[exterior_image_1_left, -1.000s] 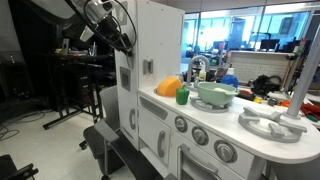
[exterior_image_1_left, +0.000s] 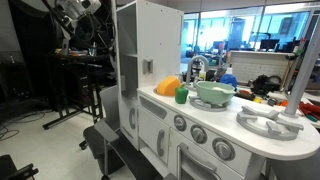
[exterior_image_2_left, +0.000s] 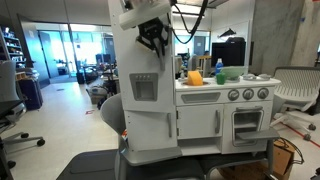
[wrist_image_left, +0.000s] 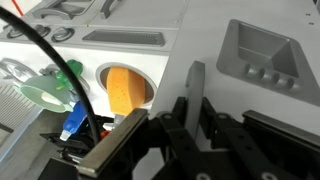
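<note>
In the wrist view my gripper is shut on the grey upright handle (wrist_image_left: 196, 78) of a pale toy fridge door. The door's recessed dispenser (wrist_image_left: 266, 52) lies just to the right of the handle there. From exterior view 2, the gripper (exterior_image_2_left: 160, 52) stands against the upper part of that door, above the dispenser (exterior_image_2_left: 145, 88). The door appears swung outward in exterior view 1, where the fridge's right door (exterior_image_1_left: 161, 45) looks closed. Much of the gripped handle is hidden by my fingers.
Right of the fridge runs a toy counter (exterior_image_1_left: 245, 127) with an orange object (exterior_image_1_left: 168, 86), a green toy pepper (exterior_image_1_left: 181, 96) and a green bowl (exterior_image_1_left: 214, 92). Dark panels (exterior_image_1_left: 120, 150) lie along the floor in front. A black cable (wrist_image_left: 62, 68) crosses the wrist view.
The arm and gripper have moved left in exterior view 1. The left fridge door has swung outward with them, exposing the pale space behind it. The counter items have stayed put.
</note>
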